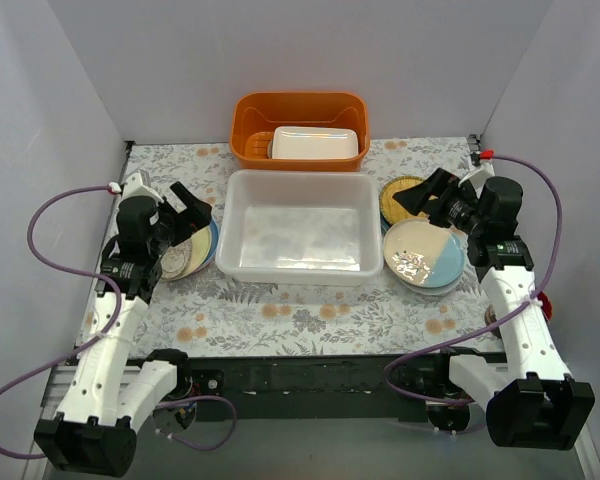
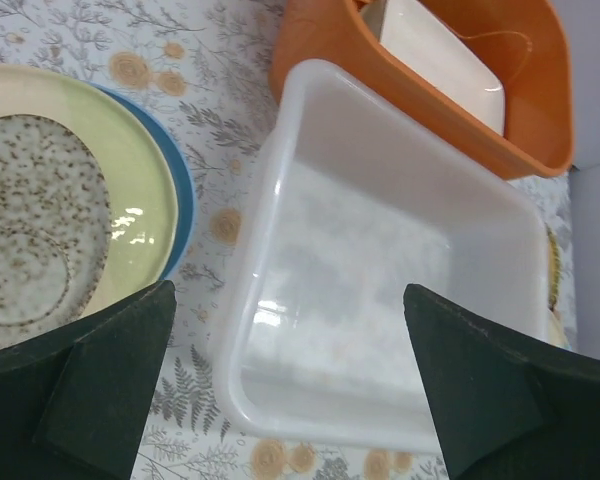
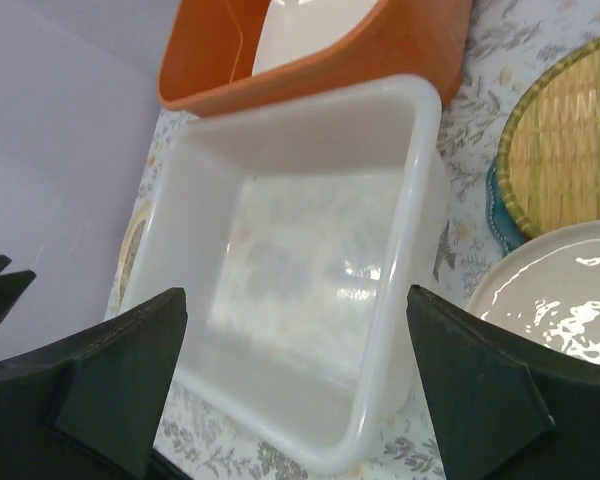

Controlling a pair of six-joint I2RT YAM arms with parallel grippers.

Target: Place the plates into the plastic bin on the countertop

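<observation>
An empty translucent white plastic bin [image 1: 300, 262] stands mid-counter. To its left lies a stack with a speckled plate [image 2: 42, 215] on a cream plate [image 2: 145, 215], a blue rim [image 2: 183, 190] showing beneath; the left arm partly covers it in the top view. Right of the bin are overlapping plates, the top one part cream and part pale blue, and behind them a round woven yellow piece [image 1: 392, 205]. My left gripper [image 1: 195, 205] is open and empty above the gap between the left stack and bin. Open too, my right gripper [image 1: 420, 195] hovers above the woven piece.
Behind the bin, an orange container [image 1: 300, 103] holds a white rectangular item [image 1: 315, 143]. Patterned countertop [image 1: 310, 325] is clear in front of the bin. Walls close in the back and sides. A small red object [image 1: 546, 305] sits near the right wall.
</observation>
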